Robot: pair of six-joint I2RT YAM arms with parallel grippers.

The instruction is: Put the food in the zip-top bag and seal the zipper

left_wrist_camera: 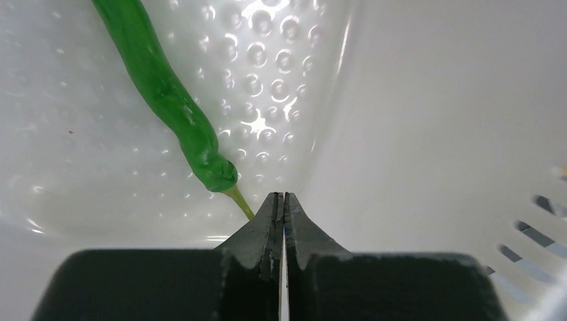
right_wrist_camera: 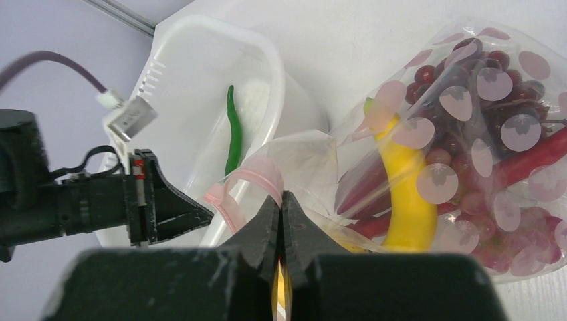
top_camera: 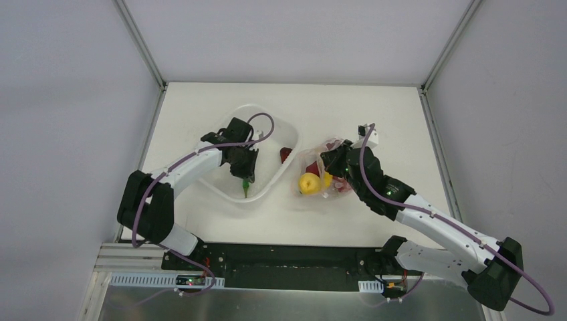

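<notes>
A long green pepper lies on the bottom of the white basket, its stem pointing at my left gripper. That gripper is shut with its tips together; the pepper lies outside them, the stem end beside or behind the left tip. The clear dotted zip bag rests right of the basket, holding grapes, a yellow curved item and red produce. My right gripper is shut on the edge of the bag's mouth, near its pink strip. A round yellow item shows at the bag.
A dark red item sits at the basket's right side. Slots pierce the basket wall near my left gripper. White table surface lies clear in front, and there is free room behind the bag.
</notes>
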